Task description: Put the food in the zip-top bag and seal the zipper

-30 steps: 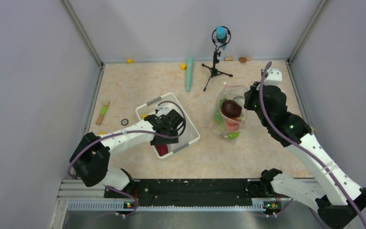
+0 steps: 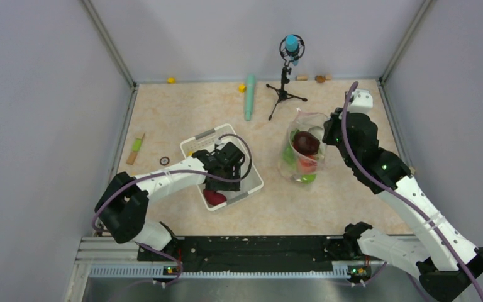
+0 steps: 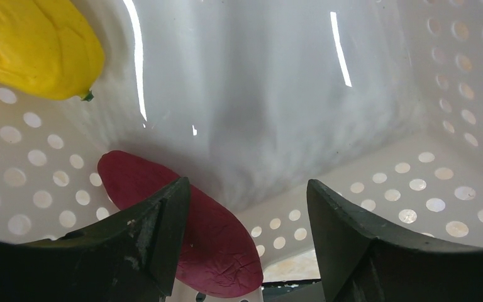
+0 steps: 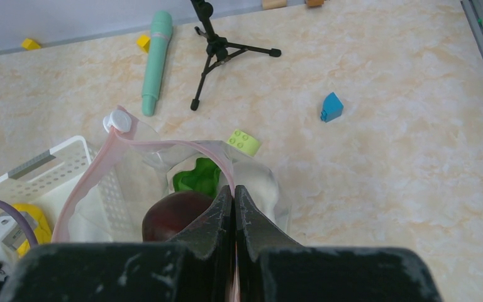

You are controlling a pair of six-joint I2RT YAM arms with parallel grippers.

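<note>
My left gripper hangs open inside the white basket, its left finger over a dark red elongated food. A yellow food lies at the basket's other end. The clear zip top bag stands upright right of the basket, holding a dark red round item, green pieces and something red. My right gripper is shut at the bag's pink zipper edge, which runs down between its fingertips.
A teal cylinder, a black stand, small blocks and a blue piece lie at the back. The table right of the bag is largely clear.
My left gripper has moved slightly to the right over the last second, within the basket; the red food looks slightly shifted. My right arm is still.
</note>
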